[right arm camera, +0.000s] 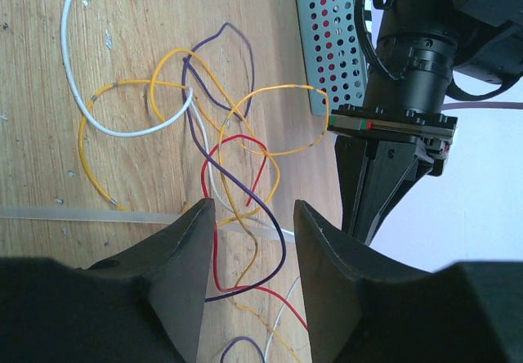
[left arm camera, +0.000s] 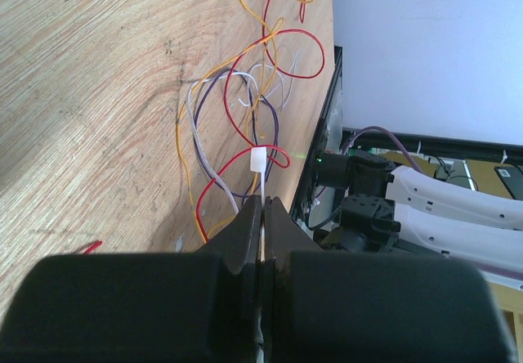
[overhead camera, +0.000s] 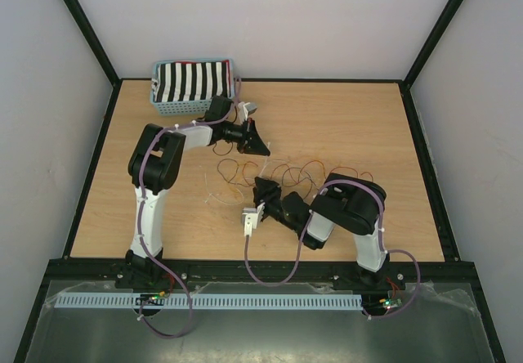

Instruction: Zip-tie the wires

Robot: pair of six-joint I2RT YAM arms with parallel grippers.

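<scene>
Tangled red, yellow, purple and white wires (overhead camera: 315, 165) lie across the middle of the wooden table. My left gripper is shut, with a white zip tie (left arm camera: 258, 159) at its fingertips, reaching over the wires. My right gripper is low over the wires, its fingers apart, with purple, red and yellow wires and a translucent strip (right arm camera: 98, 214) running between or behind them; whether it touches them I cannot tell. In the top view it sits just below the left gripper's tip.
A blue basket (overhead camera: 181, 111) with striped cloth (overhead camera: 192, 81) stands at the back left. The back right of the table (overhead camera: 351, 114) is clear. Dark frame edges border the table, with walls beyond.
</scene>
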